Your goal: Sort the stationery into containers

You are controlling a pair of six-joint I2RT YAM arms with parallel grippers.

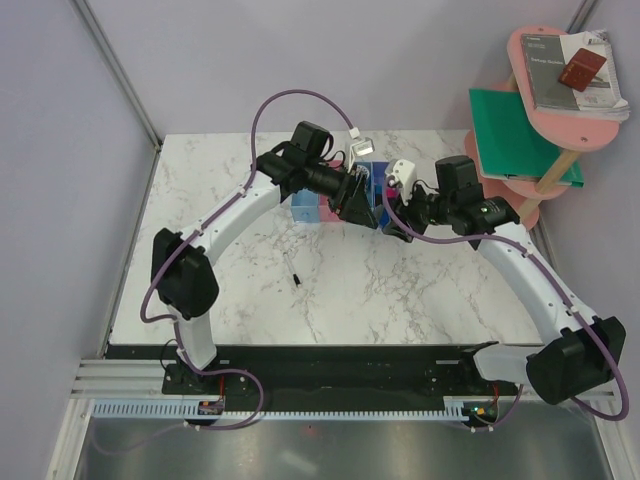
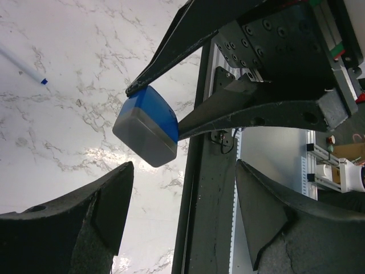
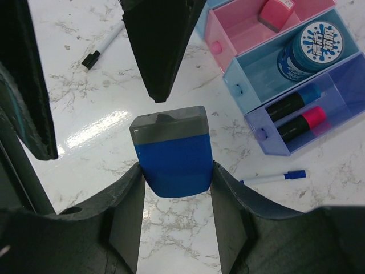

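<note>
My right gripper (image 1: 397, 215) is shut on a blue block with a grey end (image 3: 171, 160), held above the table. My left gripper (image 1: 355, 205) is open, close beside it; in the left wrist view the block sits beyond its spread fingertips, between the right fingers. A row of drawer-like containers (image 1: 305, 205) holds a red item (image 3: 276, 12), a blue jar (image 3: 311, 50) and two markers (image 3: 299, 125). A white pen with a black cap (image 1: 293, 270) and another with a blue cap (image 3: 274, 177) lie loose on the table.
A pink shelf (image 1: 560, 125) at the back right carries papers, a green folder (image 1: 505, 135) and a red-brown item (image 1: 582, 70). The table's left and front areas are mostly clear.
</note>
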